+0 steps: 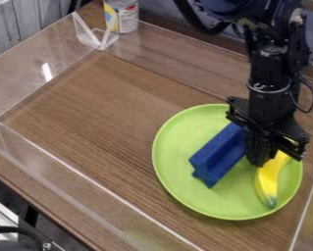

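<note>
My black gripper (261, 137) is low over the right part of a green plate (179, 167), at the blue block (215, 157) and the yellow banana (269, 184). The block lies slanted on the plate, its upper end beside the gripper, and the banana's upper end is partly hidden under the gripper. The gripper looks shut; whether anything is between its fingertips is hard to see.
The wooden table (80, 118) is clear left of the plate. A can (121, 16) and a white item stand at the back left. Clear edging runs along the left side.
</note>
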